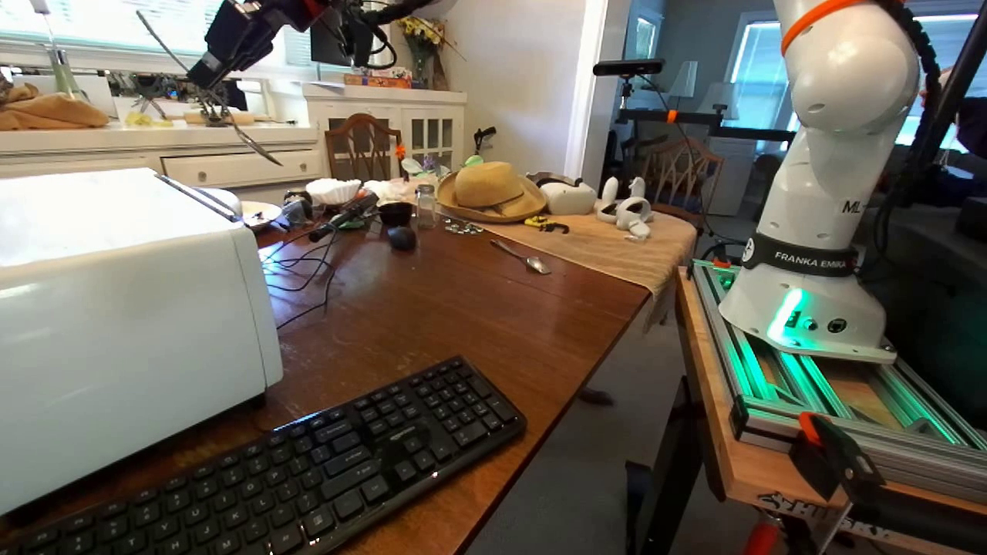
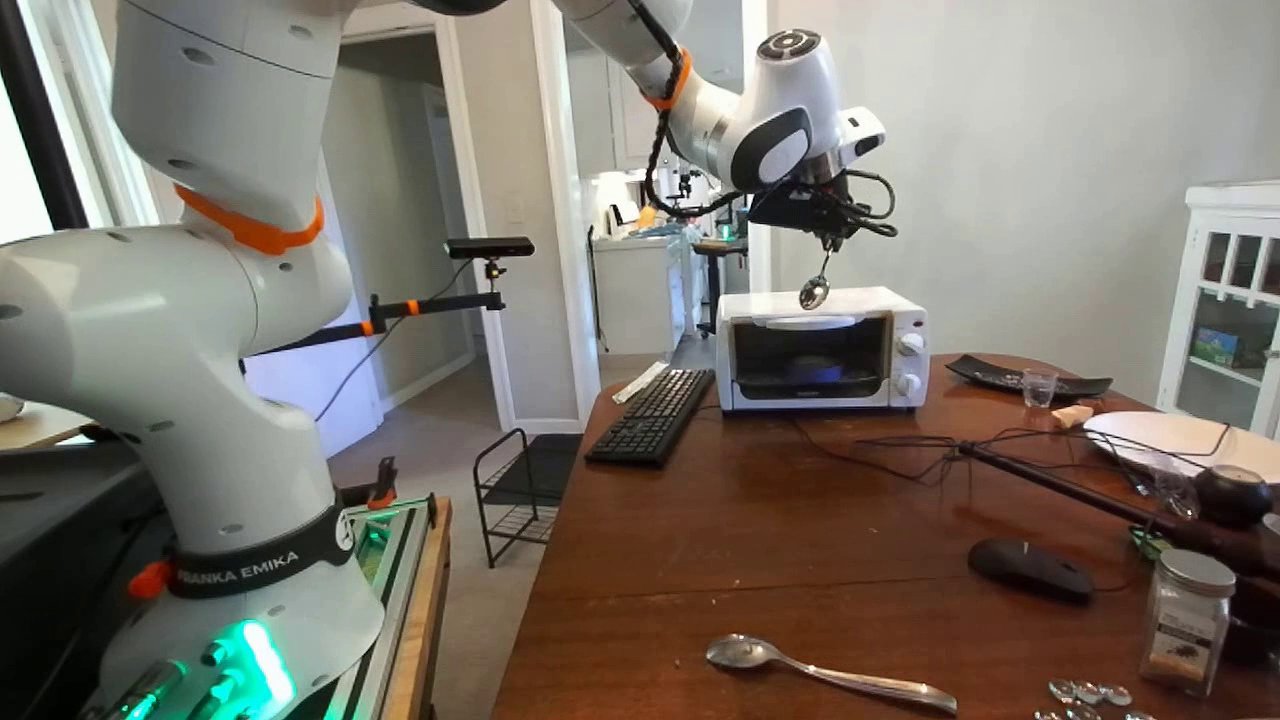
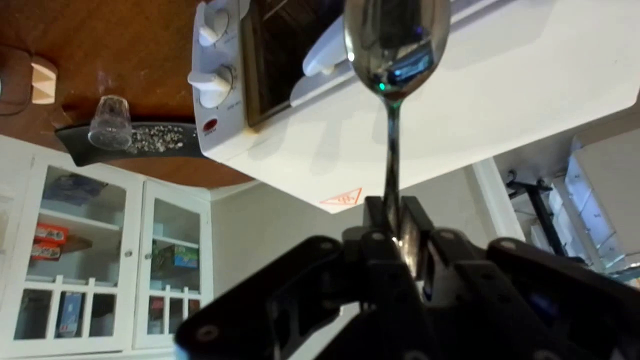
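Observation:
A shiny metal spoon (image 3: pixel 393 138) is held by its handle between the fingers of my gripper, which is shut on it. In exterior view 2 the same spoon (image 2: pixel 815 292) hangs bowl-down beneath the gripper (image 2: pixel 828 246), overlapping the toaster oven's top front edge in the picture. Exterior view 1 shows this spoon (image 1: pixel 251 143) tilted below the gripper (image 1: pixel 214 85), in the air. The white toaster oven (image 2: pixel 822 302) has its door closed. A second spoon (image 2: pixel 828 674) lies on the table's near part, well away from the gripper.
A black keyboard (image 2: pixel 654 416) lies beside the oven. Past its other side are a black tray (image 2: pixel 1008 378) and a clear glass (image 2: pixel 1040 386). Cables, a mouse (image 2: pixel 1029 569) and a jar (image 2: pixel 1188 622) occupy the table's right side. The table's middle is mostly bare.

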